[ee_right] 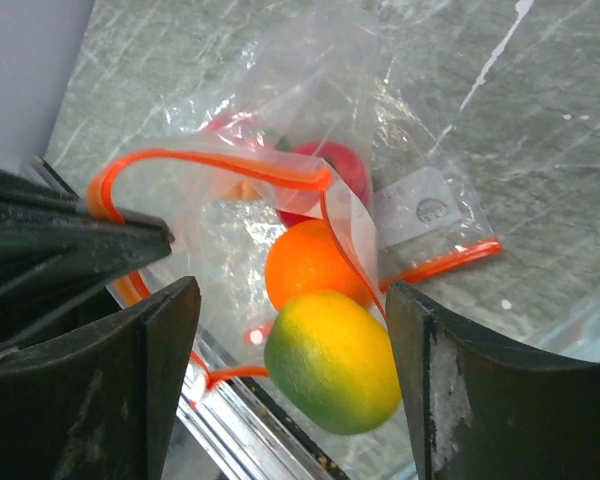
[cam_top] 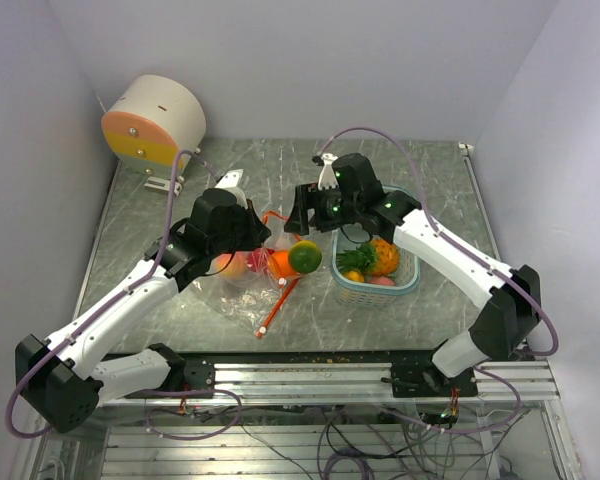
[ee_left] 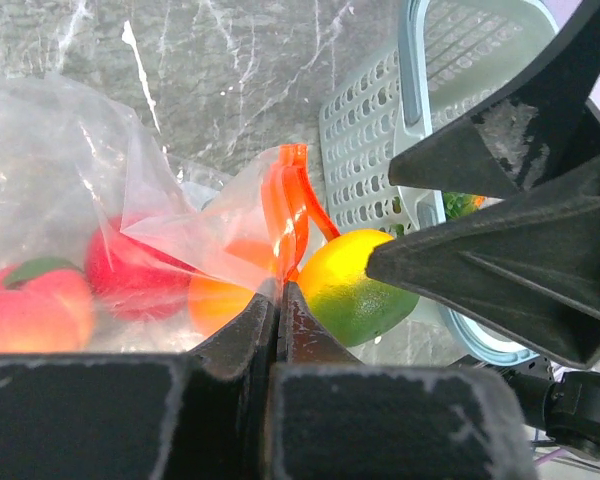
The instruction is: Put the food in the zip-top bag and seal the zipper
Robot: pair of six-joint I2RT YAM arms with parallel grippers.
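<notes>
A clear zip bag [cam_top: 235, 300] with orange zipper edges holds a red fruit [ee_left: 130, 270], a peach-like fruit [ee_left: 35, 310] and an orange fruit [ee_right: 315, 262]. A green-yellow mango [ee_right: 330, 360] lies at the bag's mouth. My left gripper is shut on the bag's edge near the orange zipper. My right gripper stands part open over the mango, its fingers on either side of it in the right wrist view; whether they touch it I cannot tell.
A light blue basket [cam_top: 375, 293] with vegetables and fruit sits just right of the bag. A cream rounded box [cam_top: 155, 115] stands at back left. Bare counter lies in front and behind.
</notes>
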